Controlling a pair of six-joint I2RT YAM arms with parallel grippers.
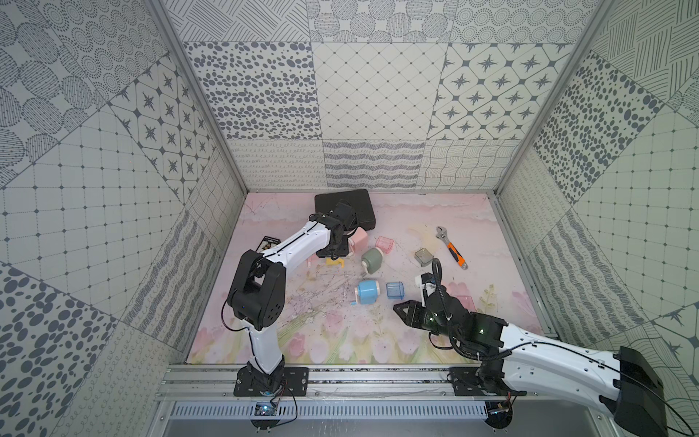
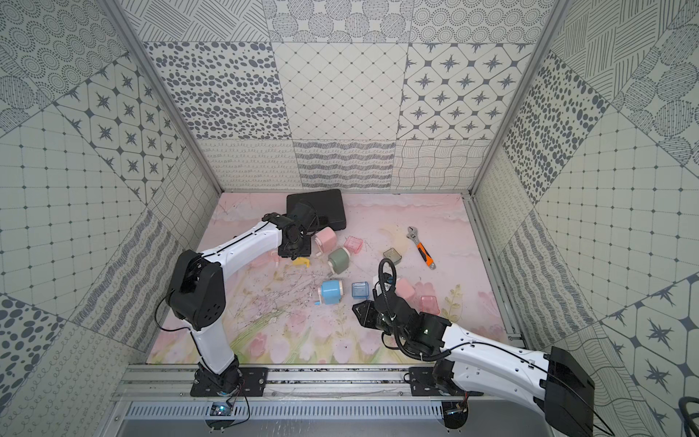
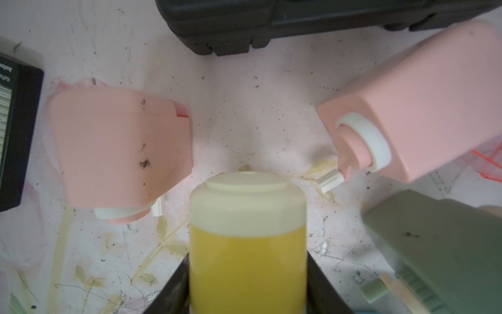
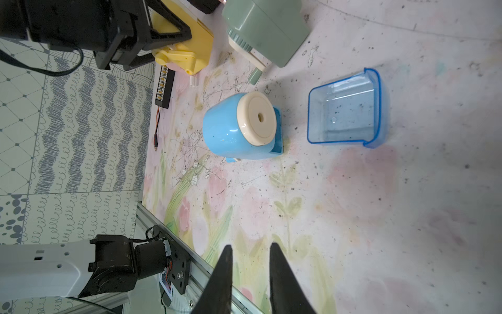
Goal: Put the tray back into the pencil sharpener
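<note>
My left gripper is shut on a yellow sharpener, which has a cream top in the left wrist view. A blue sharpener lies on its side, with a clear blue tray beside it. A green sharpener lies behind the blue one, and pink sharpeners lie near the left gripper. Small pink and grey trays rest farther back. My right gripper hangs low at the front right, fingers slightly apart, with nothing seen between them.
A black case lies at the back, an orange-handled wrench at the back right, and a battery holder at the left. More pink items are beside the right arm. The front-left table is clear.
</note>
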